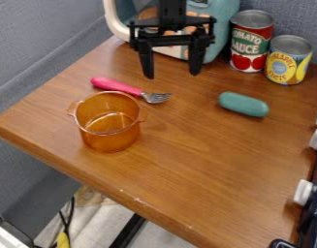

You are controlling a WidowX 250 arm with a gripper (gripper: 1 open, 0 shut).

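Note:
The black gripper [172, 68] hangs over the back middle of the wooden table, its two fingers spread wide with nothing visible between them. Below it and to the left, a pink-handled fork [122, 87] lies with its metal tines pointing right. An orange transparent pot [107, 126] sits at the left front of the table. A teal oblong object [243, 104] lies to the right of centre.
A tomato can [250, 43] and a yellow can [289, 63] stand at the back right, beside a light teal toy microwave [122, 17]. A dark stove-like unit [312, 213] runs along the right edge. The table's front middle [212, 184] is clear.

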